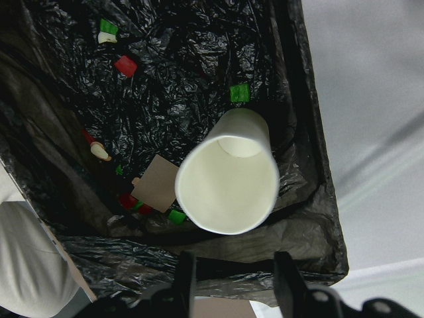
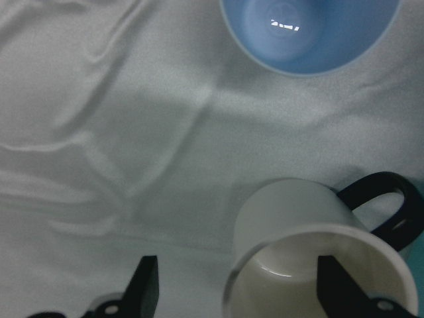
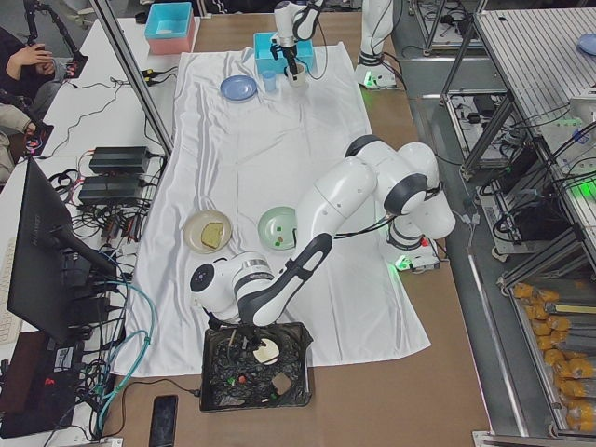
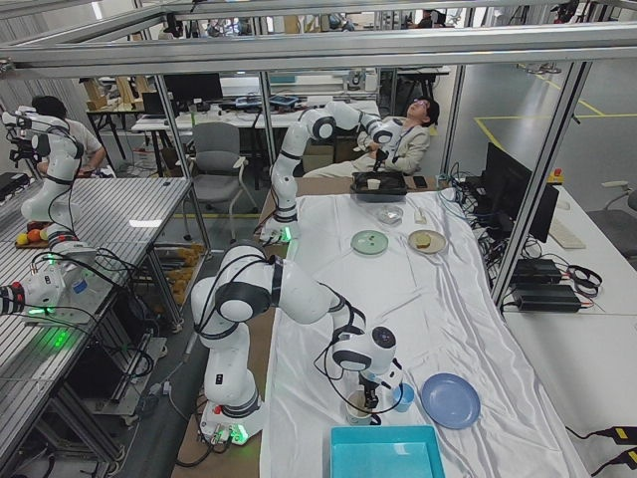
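A white cup (image 1: 228,189) lies tilted in the black lined bin (image 3: 209,391), among small red and green scraps and a cardboard piece (image 1: 154,185). My left gripper is open just above it, nothing between its fingers. At the other end, my right gripper stands open at a white mug with a black handle (image 2: 298,212), one finger over the mug's mouth and the other outside. A blue cup (image 2: 311,33) stands beside that mug.
A blue plate (image 4: 450,400) and teal tray (image 4: 386,453) are near the right arm. A green plate (image 3: 277,220) and beige plate with food (image 3: 196,233) sit mid-cloth, which is otherwise largely clear.
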